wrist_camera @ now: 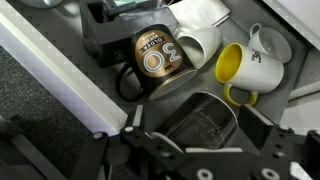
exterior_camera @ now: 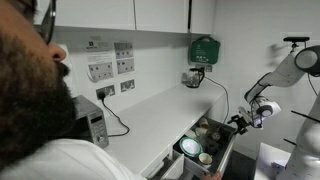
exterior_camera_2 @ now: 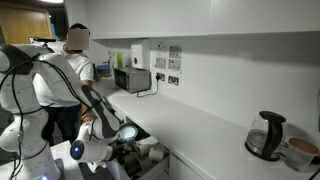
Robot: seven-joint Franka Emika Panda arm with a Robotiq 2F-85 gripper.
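Observation:
In the wrist view my gripper is open above a drawer, its dark fingers (wrist_camera: 262, 128) spread wide. Beneath and between them lies a dark, clear-walled container (wrist_camera: 203, 124) with a pale rim; whether it touches a finger I cannot tell. Just beyond it are a black mug (wrist_camera: 160, 62) printed with a large 30, a white mug (wrist_camera: 200, 44) and a white mug with a yellow inside (wrist_camera: 248, 72), lying tilted. Another white cup (wrist_camera: 271, 43) rests at the drawer's far side. Exterior view 1 has the arm (exterior_camera: 262, 108) reaching low over the drawer's right end.
The open drawer (exterior_camera: 222, 158) also holds a white-and-green bowl (exterior_camera: 191, 147). Above it runs a mostly clear white counter (exterior_camera_2: 200, 127) with a microwave (exterior_camera_2: 133, 80) and a kettle (exterior_camera_2: 265, 135). A person (exterior_camera_2: 78, 70) stands at the counter's far end.

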